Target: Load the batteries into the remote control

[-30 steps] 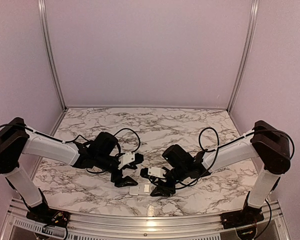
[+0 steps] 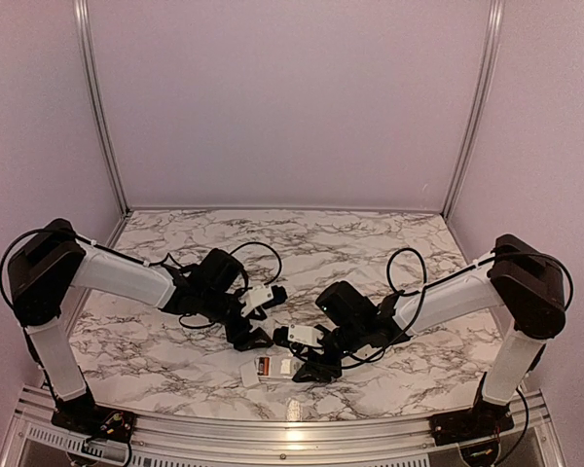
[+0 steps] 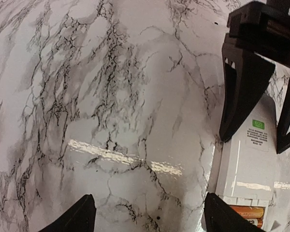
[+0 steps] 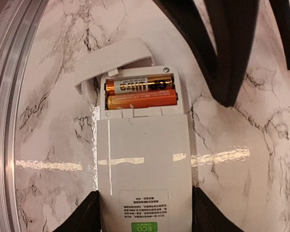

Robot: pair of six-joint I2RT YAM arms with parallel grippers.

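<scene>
The white remote (image 4: 144,159) lies on the marble with its battery compartment open, two orange batteries (image 4: 141,99) side by side inside. My right gripper is shut on the remote's body. The loose white cover (image 4: 113,58) rests askew at the compartment's end, seen in the right wrist view. My left gripper stands open just beyond the compartment end; in the top view (image 2: 250,339) it is above and left of the remote, with nothing seen between its fingers.
The marble table (image 2: 292,253) is clear behind both arms. A metal rail (image 2: 282,428) runs along the front edge, close to the remote.
My left gripper has moved slightly right and up. The compartment now shows its batteries, with the cover lifted away to the compartment's end. The right arm has stayed put.
</scene>
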